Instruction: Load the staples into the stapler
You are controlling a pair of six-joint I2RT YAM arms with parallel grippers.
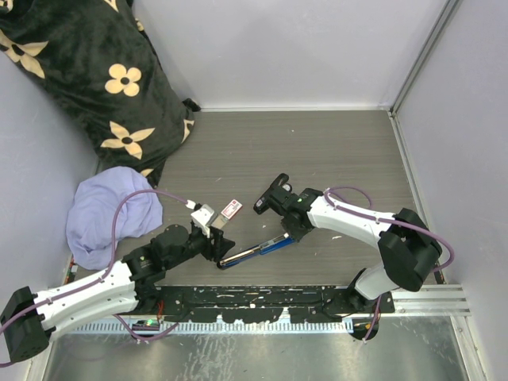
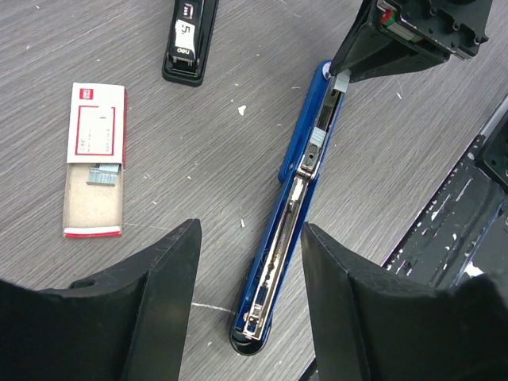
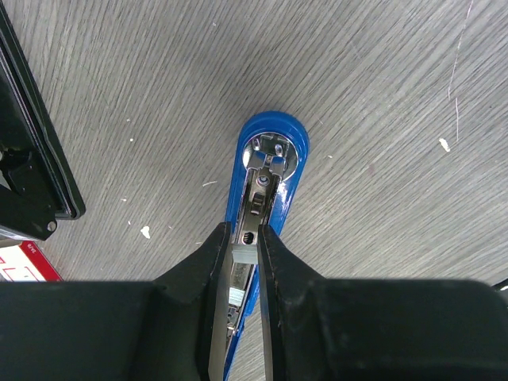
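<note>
The blue stapler [image 2: 268,274] lies folded wide open on the table, its metal channel facing up. In the left wrist view a short staple strip [image 2: 318,136] sits in the channel near the hinge. My right gripper is shut on a small silver staple piece [image 3: 244,254], held at the channel close to the rounded blue end; whether the piece rests in the channel cannot be told. My left gripper stands open, its fingers [image 2: 181,250] on either side of the stapler's other half in that view, with nothing held.
An open staple box [image 2: 97,131] with some staples [image 2: 101,175] in its tray lies left of the stapler. Behind is a black stapler [image 2: 189,40]. A lavender cloth [image 1: 115,214] and a dark floral cushion [image 1: 111,79] fill the left side. The back table is otherwise clear.
</note>
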